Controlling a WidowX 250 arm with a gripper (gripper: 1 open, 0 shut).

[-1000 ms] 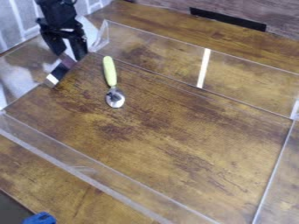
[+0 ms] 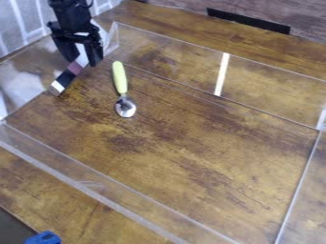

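A black gripper (image 2: 80, 50) hangs at the top left of the view, by the left corner of the clear-walled enclosure, with its fingers open. Below it a dark item with a white end (image 2: 63, 81) lies slanted near the left wall; what it is I cannot tell. To its right, a utensil with a pale yellow-green handle (image 2: 118, 78) and a round metal head (image 2: 125, 108) lies on the wooden floor.
Transparent walls (image 2: 223, 74) border the wooden surface (image 2: 192, 162), which is clear across the middle and right. A blue object (image 2: 44, 237) sits at the bottom-left corner, outside the walls.
The gripper has moved a little to the right over the last second. The utensil and the dark item show no clear movement.
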